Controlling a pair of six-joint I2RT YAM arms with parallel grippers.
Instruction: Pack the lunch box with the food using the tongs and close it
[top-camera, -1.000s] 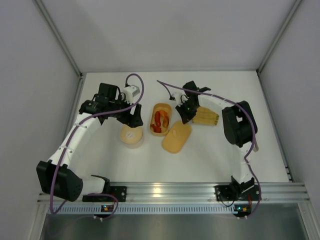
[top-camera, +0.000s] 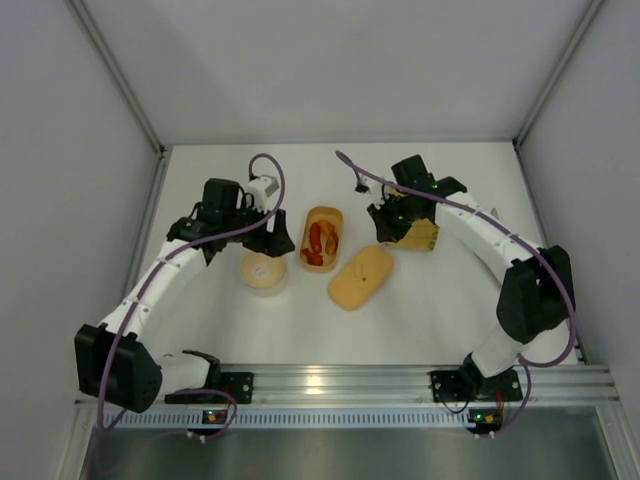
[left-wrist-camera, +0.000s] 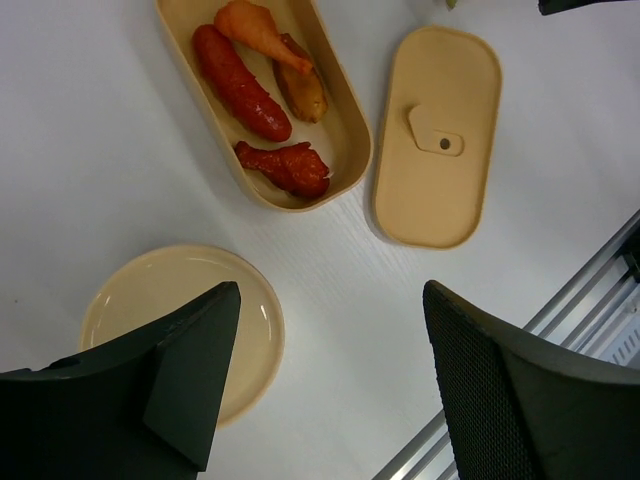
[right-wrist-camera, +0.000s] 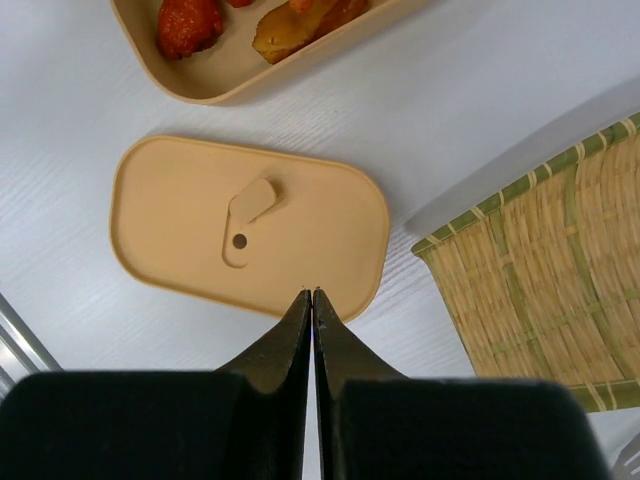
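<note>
A tan lunch box (top-camera: 306, 245) holds sausage, drumstick and other pieces of food. Its lid (top-camera: 355, 285) lies flat beside it on the front-right side, with a small latch piece and hole. A round cream dish (left-wrist-camera: 180, 290) sits left of the box. Above that dish my left gripper hangs open, nothing between its fingers. My right gripper is shut with nothing showing between its fingertips, over the near edge of the lid in its wrist view.
A woven bamboo mat or tray (right-wrist-camera: 530, 280) lies right of the lid, partly under the right arm. The mat's edge shows near the right wrist view's lower right corner. The table's front is largely clear, bordered by a metal rail.
The right arm has moved rightward, back from the box. The lid has shifted slightly. The left arm has moved very little.
</note>
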